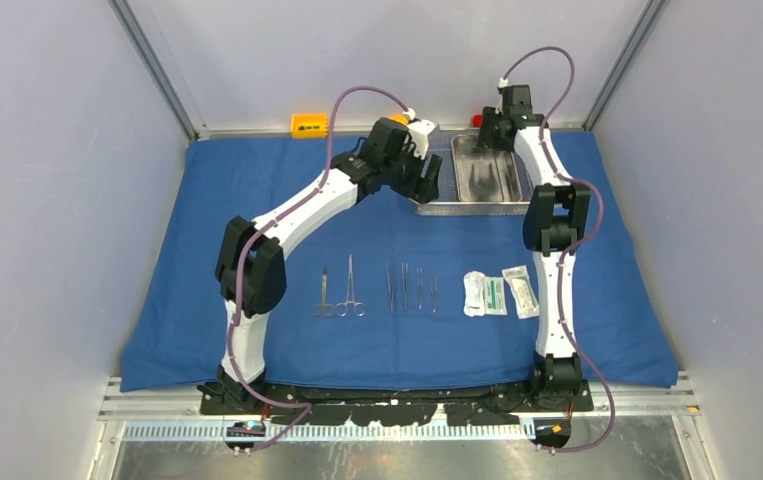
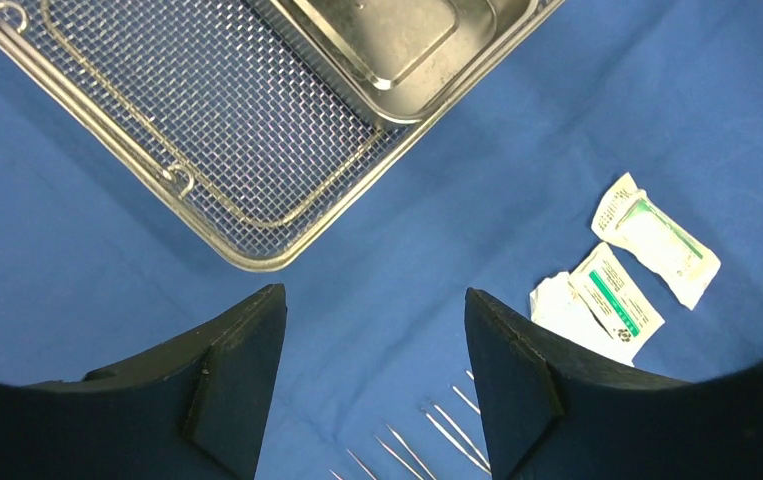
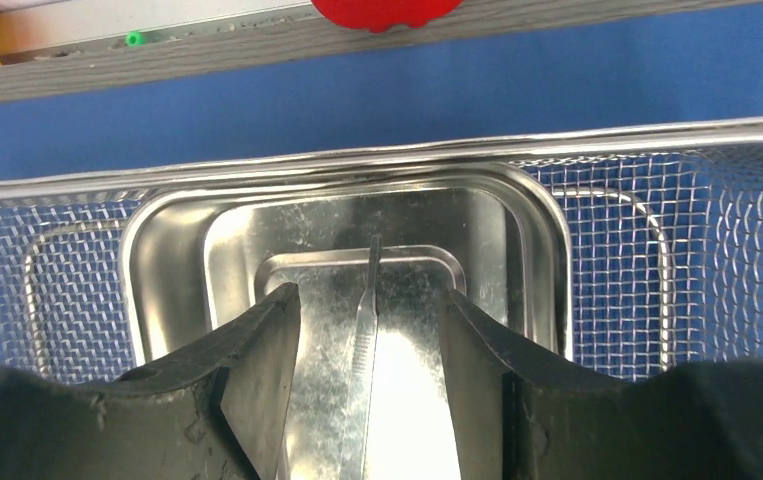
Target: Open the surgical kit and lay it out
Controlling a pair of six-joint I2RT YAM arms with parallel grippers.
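A metal tray (image 1: 464,197) sits inside the wire mesh basket (image 1: 437,209) at the back. In the right wrist view, a slim scalpel-like handle (image 3: 360,365) lies lengthwise in the tray, and my right gripper is above it, open, a finger to each side. A second thin item is mostly hidden behind the left finger. My left gripper stands open and empty over the cloth by the basket's front left corner. On the cloth lie scissors (image 1: 324,290), a clamp (image 1: 351,285), several slender instruments (image 1: 405,287) and white-green packets (image 1: 494,296).
Blue cloth (image 1: 217,230) covers the table and is bare on the left. Behind the basket, at the back edge, are a yellow bin (image 1: 309,125) and a red one (image 3: 387,8). The basket's rim (image 3: 357,160) runs close behind the right gripper.
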